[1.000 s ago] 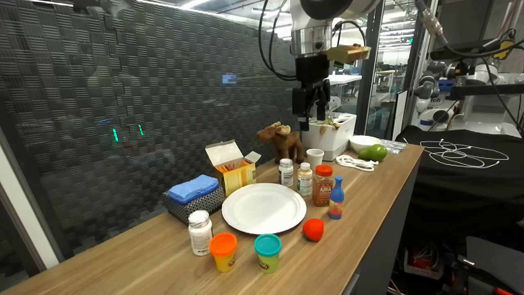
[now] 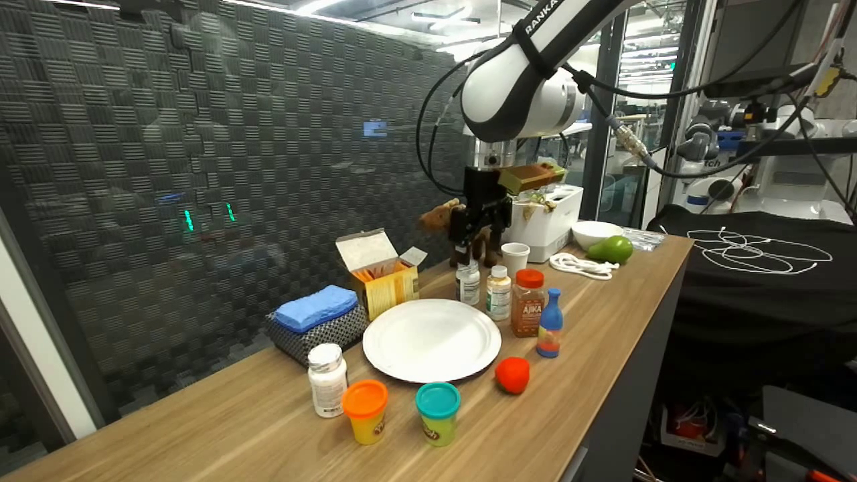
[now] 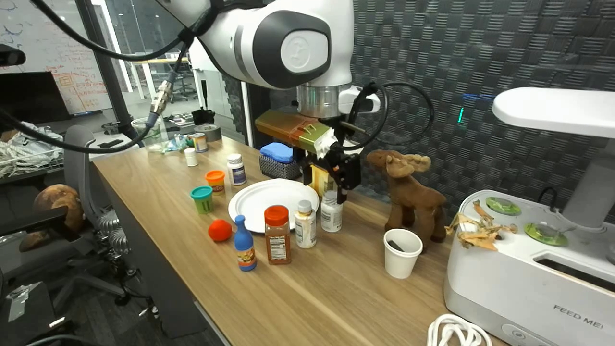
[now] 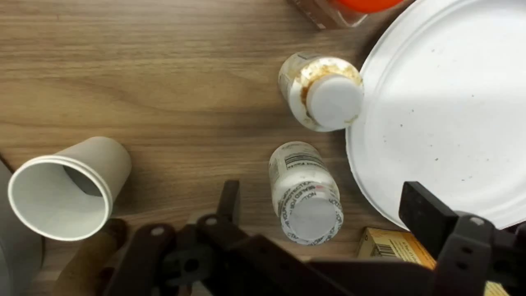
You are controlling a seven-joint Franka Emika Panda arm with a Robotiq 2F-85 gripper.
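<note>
My gripper is open, its fingers apart on either side of a white pill bottle (image 4: 310, 217) with printed neck seal; nothing is clamped. In exterior view 2 the gripper (image 3: 326, 190) hangs right over that bottle (image 3: 331, 216), fingertips about level with its cap. Exterior view 1 also has the gripper (image 2: 476, 250) just above the bottle (image 2: 467, 285). A second pill bottle (image 4: 320, 93), with stained shoulders, stands close by, toward the bench front. The white plate (image 4: 424, 123) lies beside both bottles.
Close by stand a paper cup (image 4: 98, 160), a brown toy moose (image 3: 412, 199), a red-capped spice jar (image 3: 277, 239) and a yellow open box (image 2: 390, 289). A blue bottle (image 3: 245, 248) and red ball (image 3: 220, 230) sit nearer the front edge. The front left of exterior view 1 holds a white pill bottle and two Play-Doh tubs.
The arm has come down and moved left in exterior view 1, bringing the gripper from high beside the moose to just over the white pill bottle. The table objects stand unchanged.
</note>
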